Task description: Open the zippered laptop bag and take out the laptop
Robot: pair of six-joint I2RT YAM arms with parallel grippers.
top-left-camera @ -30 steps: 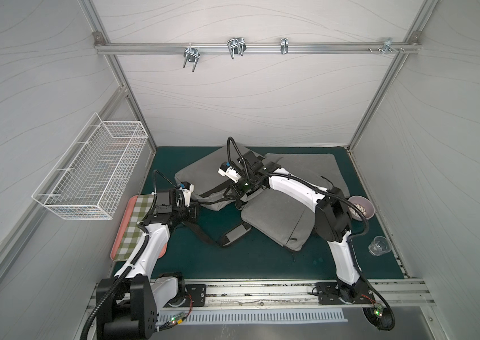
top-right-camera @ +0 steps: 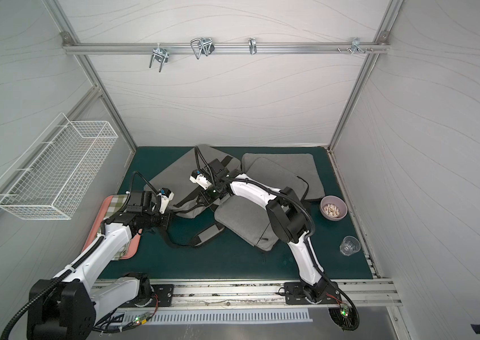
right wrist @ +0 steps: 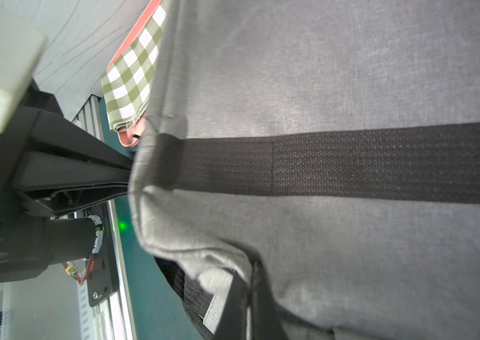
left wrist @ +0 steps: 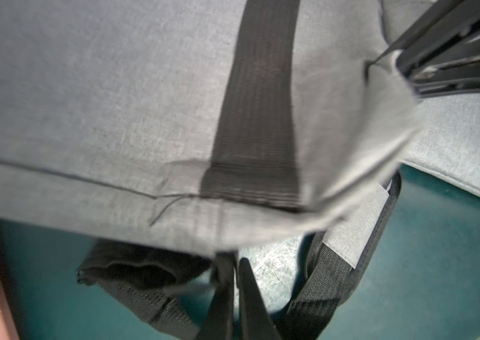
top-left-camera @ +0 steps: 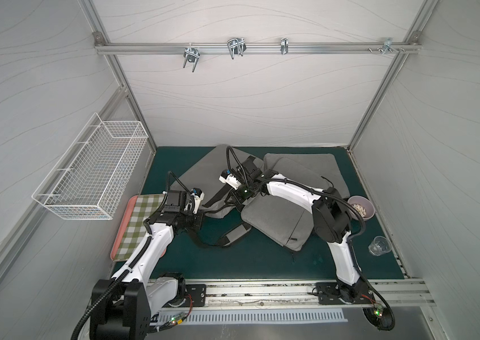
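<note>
A grey laptop bag point(top-left-camera: 199, 172) with dark webbing lies at the back left. My right gripper is shut on the thin grey fabric at its near corner, which is drawn up; the right fingers point(left wrist: 449, 62) show there in the left wrist view. My left gripper is just in front of the bag's near edge. Its fingers stand close together with a narrow gap, and a dark strap end point(left wrist: 137, 269) lies beside them; whether they grip any of it is unclear. I cannot make out a laptop or a zipper pull.
Another grey flat bag or sleeve point(top-left-camera: 285, 218) lies to the right, under my right arm. A shoulder strap point(top-left-camera: 235, 233) rests in front. A pink tray with checked cloth point(top-left-camera: 132, 226) is left; a bowl point(top-left-camera: 361, 208) and a clear cup point(top-left-camera: 380, 246) are right. The front middle is bare.
My left gripper has shifted right and slightly toward the front. My right gripper has moved slightly, still at the bag's corner, and the bag's near edge has come a little frontward.
</note>
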